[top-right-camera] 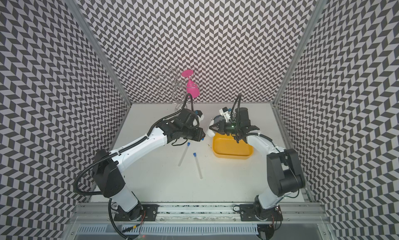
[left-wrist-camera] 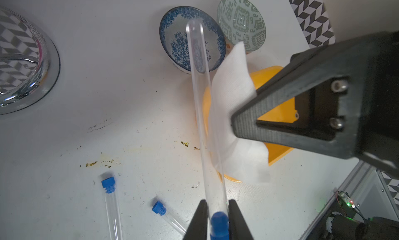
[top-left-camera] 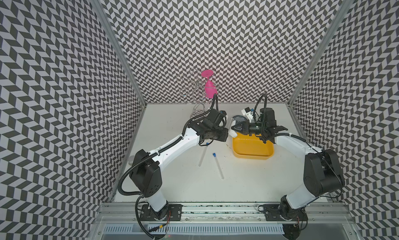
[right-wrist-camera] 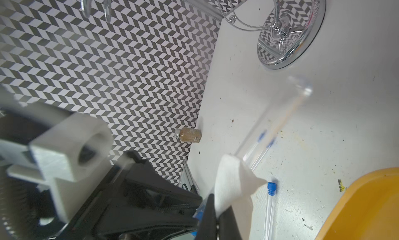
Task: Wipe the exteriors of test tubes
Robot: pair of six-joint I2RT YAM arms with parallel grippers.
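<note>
A clear test tube (left-wrist-camera: 199, 86) points away from my left gripper, whose fingers close around its blue cap in the left wrist view. A white wipe (left-wrist-camera: 243, 158) hangs from my right gripper, shut on the cloth. The wipe lies along the right side of the tube's middle; whether they touch cannot be told for certain. In the right wrist view, the tube's far end (right-wrist-camera: 286, 102) sticks out past the wipe, blurred. Two other capped tubes lie on the table: the left tube (top-left-camera: 203, 156) and the right tube (top-left-camera: 219, 167).
A yellow tray (top-left-camera: 252, 149) stands under the right gripper. Behind it are a blue-patterned bowl (left-wrist-camera: 178, 44) and a green bowl (left-wrist-camera: 243, 21). A chrome stand (right-wrist-camera: 307, 52) bearing a pink glass (top-left-camera: 210, 89) is at the back. The front table is clear.
</note>
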